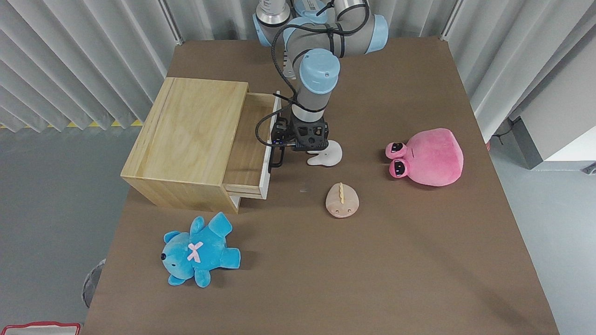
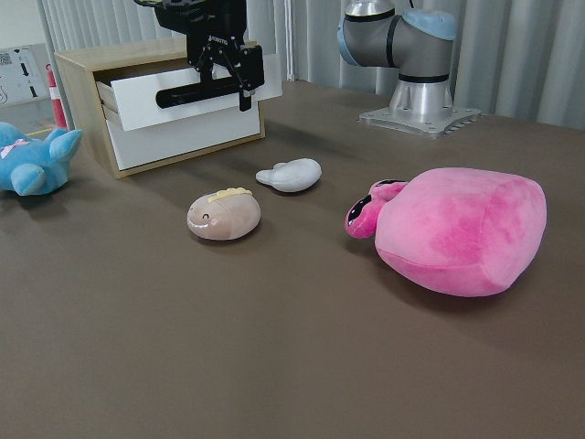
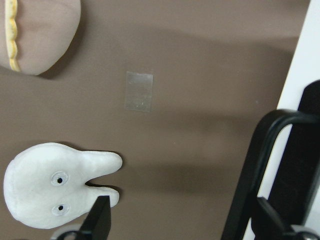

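Observation:
A wooden cabinet (image 1: pixel 179 134) stands at the left of the table, its upper drawer (image 1: pixel 243 168) pulled out, showing a bare interior. The gripper (image 2: pixel 224 82) is at that drawer's white front, by the long black handle (image 2: pixel 196 94). In the wrist view the handle (image 3: pixel 256 160) runs along the right, and the dark fingers show at the bottom edge; whether they are shut on it I cannot tell.
A white rabbit plush (image 1: pixel 329 154) and a beige plush (image 1: pixel 342 202) lie right of the cabinet. A pink plush (image 1: pixel 433 157) is farther right, a blue bear (image 1: pixel 201 254) at the front left. The front right table is clear.

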